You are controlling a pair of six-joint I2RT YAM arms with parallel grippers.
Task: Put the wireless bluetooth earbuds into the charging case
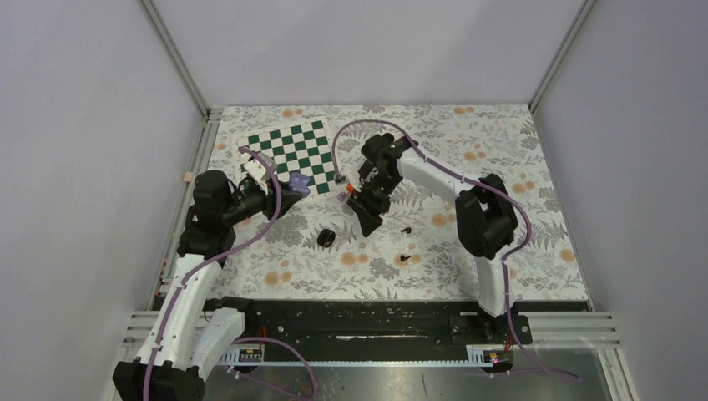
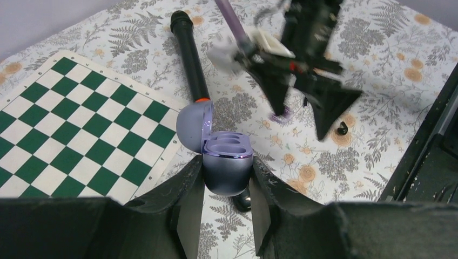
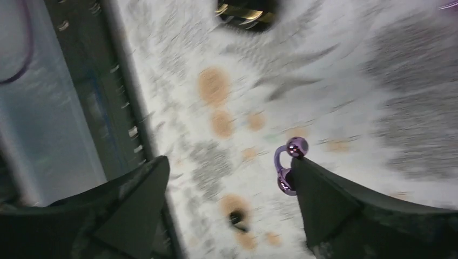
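My left gripper is shut on the lavender charging case (image 2: 227,162), whose lid stands open. My right gripper (image 1: 366,219) is part open over the table, blurred in the left wrist view. In the right wrist view, a small shiny purple piece (image 3: 296,146) shows by its right finger; whether it is held I cannot tell. Small black earbud-like pieces (image 1: 405,257) (image 2: 342,128) lie on the floral cloth to the right.
A checkered board (image 2: 81,129) lies at the back left. A black microphone (image 2: 189,54) with an orange band lies behind the right gripper. A dark round object (image 1: 326,238) sits front centre. The front right is mostly clear.
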